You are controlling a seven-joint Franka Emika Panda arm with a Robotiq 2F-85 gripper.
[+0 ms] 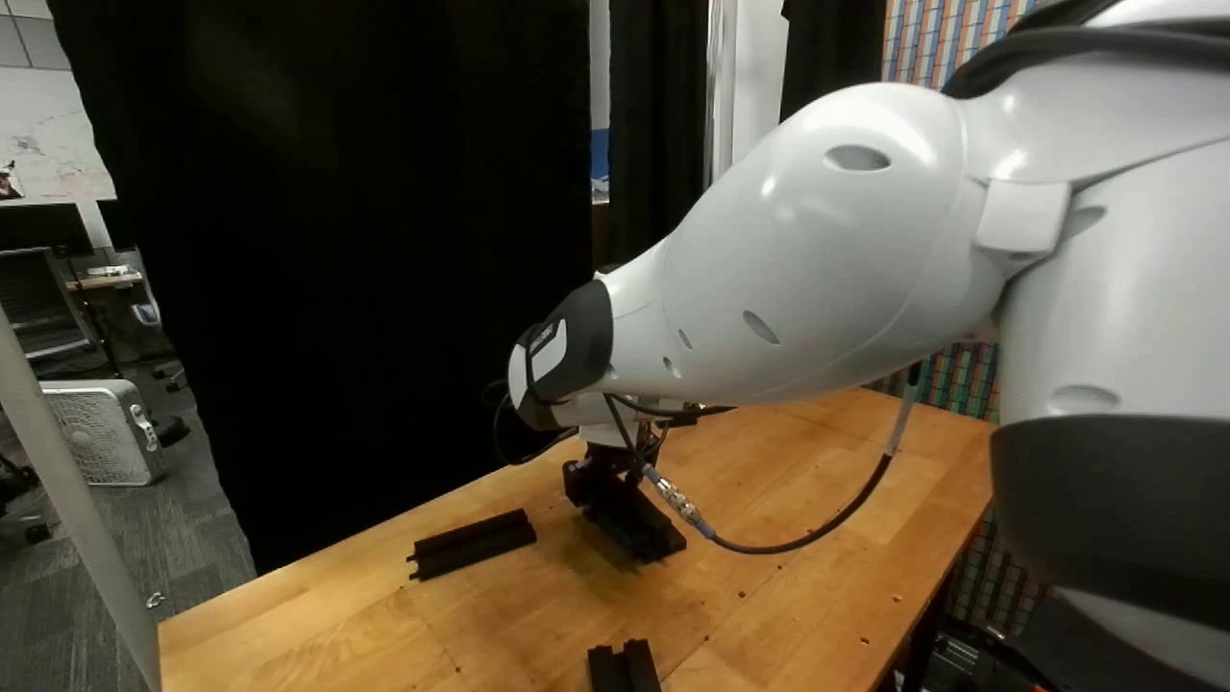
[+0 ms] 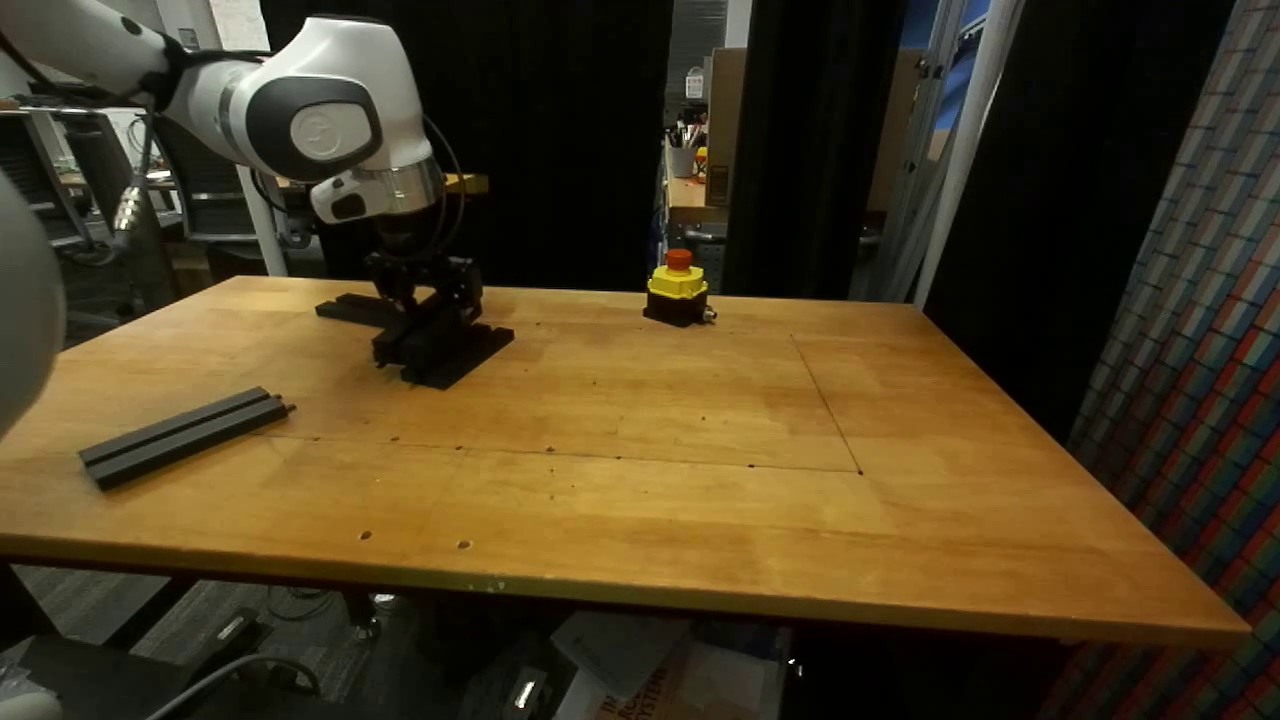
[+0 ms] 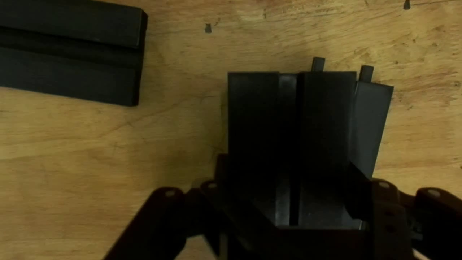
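Observation:
In the wrist view my gripper is shut on a black grooved block (image 3: 328, 117). Beneath it and to its right shows part of another black piece (image 3: 373, 121), turned at a slight angle, lying on the table. Two small pegs stick out past the far ends. Exterior view 2 has the held block (image 2: 414, 346) just over the lower piece (image 2: 470, 356); whether the two touch, I cannot tell. The fingers are dark against the dark block.
A second grooved black piece (image 1: 473, 544) lies left of the gripper in exterior view 1. Another grooved piece (image 2: 186, 434) rests near the table's front left. At the back stands a yellow box with a red button (image 2: 679, 288). The right of the wooden table (image 2: 720, 528) is clear.

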